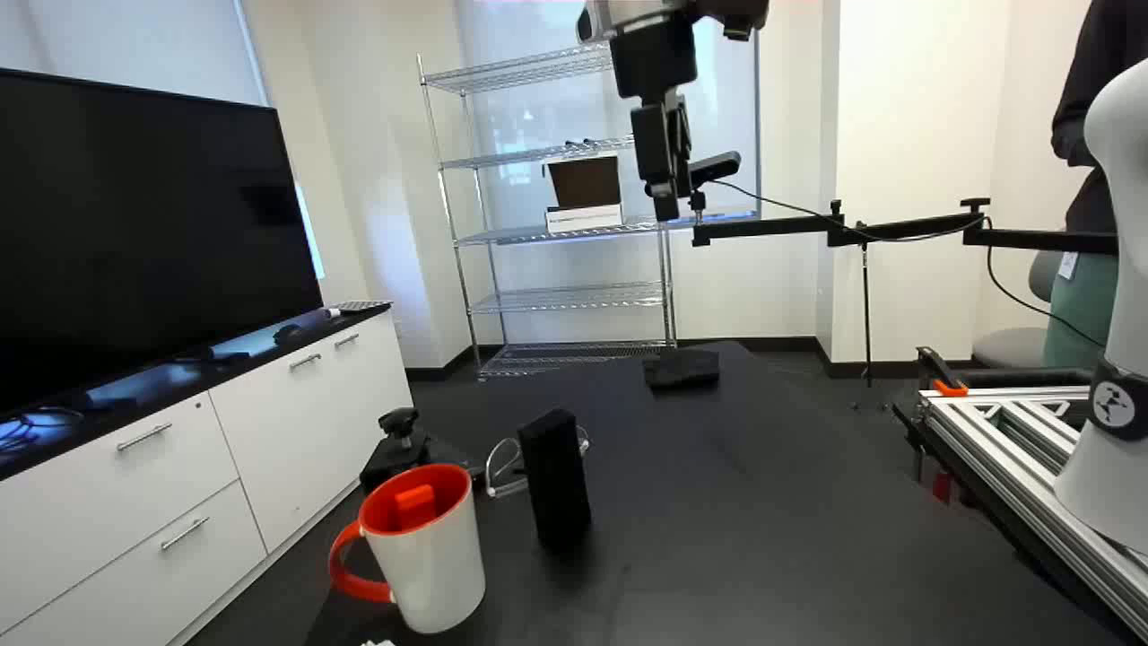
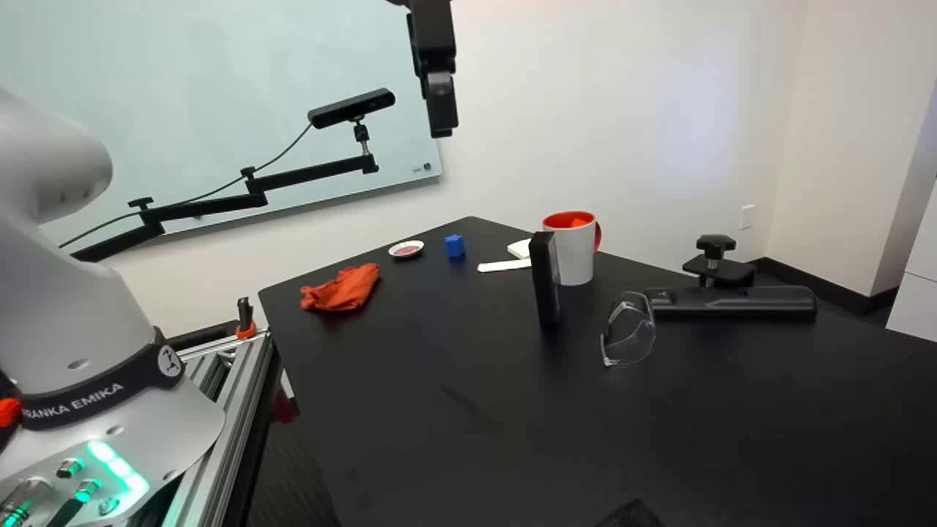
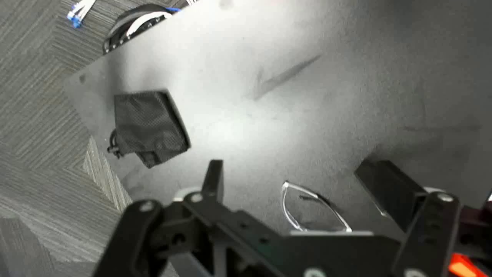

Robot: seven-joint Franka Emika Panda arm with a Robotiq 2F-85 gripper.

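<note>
My gripper is high above the black table (image 2: pixel 422 421), open, with nothing between its fingers; exterior view 1 shows it well clear of the tabletop. Below it in the wrist view lie clear glasses (image 3: pixel 289 210), partly hidden by the gripper body. A black box (image 2: pixel 545 279) stands upright beside the glasses. Behind the box is a white mug (image 1: pixel 444 571) with a red handle and red inside, holding an orange-red item (image 1: pixel 415 506). A black mesh pouch (image 3: pixel 150 122) rests near a table corner.
An orange cloth (image 2: pixel 342 289), a small dish (image 2: pixel 405 249), a blue block (image 2: pixel 454 246) and a white strip (image 2: pixel 504 265) lie toward the far side in exterior view 2. A black clamp base (image 2: pixel 733 301) sits at the edge. Much of the middle is bare.
</note>
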